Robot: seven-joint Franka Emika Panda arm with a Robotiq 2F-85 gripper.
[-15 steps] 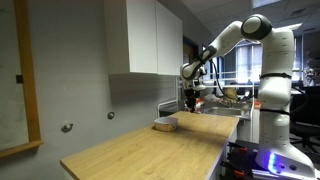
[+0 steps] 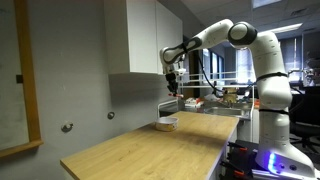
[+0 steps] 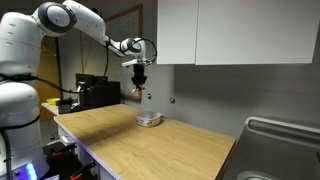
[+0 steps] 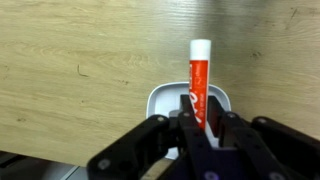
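Note:
A slim red item with a white end is held by my gripper, which is shut on it. Dark fingers press on both sides of its lower part in the wrist view. The gripper hangs well above the table in exterior view 2, and a small reddish patch shows beneath it. Below the held item lies a white container, partly covered by the gripper in the wrist view. That container rests on the table near the wall in exterior view 1.
The wooden table has wide bare areas around the container. Large white cabinets hang above the wall side, near the raised arm. A dark box-like object stands behind the table in exterior view 2.
The arm has risen and stretched toward the left in exterior view 1, bringing my gripper from low over the table's right part to high near the container. The container stays put.

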